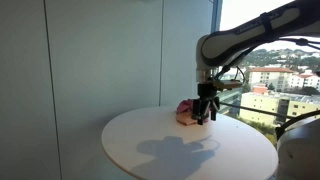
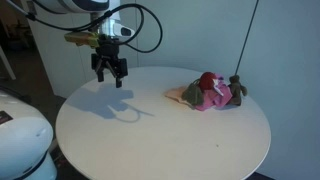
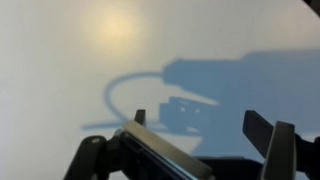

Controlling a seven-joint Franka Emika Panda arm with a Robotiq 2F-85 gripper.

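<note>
My gripper hangs above the round white table, on the left side in the second exterior view. Its fingers stand well apart in the wrist view, where the gripper is open over bare tabletop and its own shadow. On the table, apart from the gripper, lies a heap of soft things: a pink cloth, a dark red round item, a grey-green piece and a peach piece. A dark brown plush-like figure sits at the heap's right. In the first exterior view the pink heap shows partly behind the gripper.
Most of the tabletop is clear around the heap, including beneath the gripper. A pale wall stands behind the table, with a window to the right in the first exterior view. A cable loops out beside the wrist.
</note>
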